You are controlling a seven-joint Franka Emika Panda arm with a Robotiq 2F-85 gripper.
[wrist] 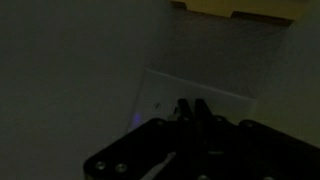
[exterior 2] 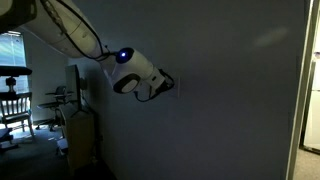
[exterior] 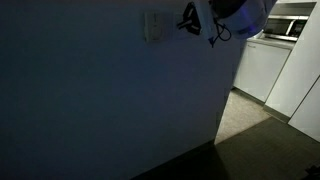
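A pale switch plate (wrist: 158, 92) on the wall shows in the wrist view, its lower part hidden by my gripper. The fingertips are close together over the plate, the fingers shut or nearly so; it is too dark to see what lies between them. In exterior view 1 my gripper (exterior: 182, 24) reaches the wall from the right, at the plate's place. From the other side, exterior view 2 has the gripper (exterior 2: 171, 80) against the wall, where the plate is barely visible.
A box with a round dial (exterior: 155, 27) is fixed to the wall just left of the gripper. The wall (exterior: 90, 90) below is bare. At the right, a lit kitchen with white cabinets (exterior: 262, 70) lies beyond the wall's edge.
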